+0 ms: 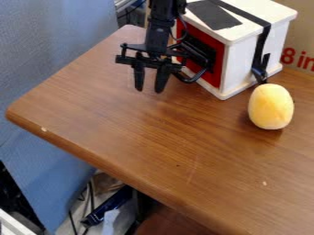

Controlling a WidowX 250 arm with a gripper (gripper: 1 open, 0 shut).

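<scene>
My black gripper hangs over the back left part of the wooden table, in front of the red and white box. Its two fingers point down and stand apart, with nothing visible between them. A pale yellow egg-shaped object rests on the table at the right, well away from the gripper.
The white box with red panel and black straps stands at the back right, partly behind my arm. Cardboard is behind it. The table's left and front-left edges drop to floor clutter beside a blue surface. The table's middle is clear.
</scene>
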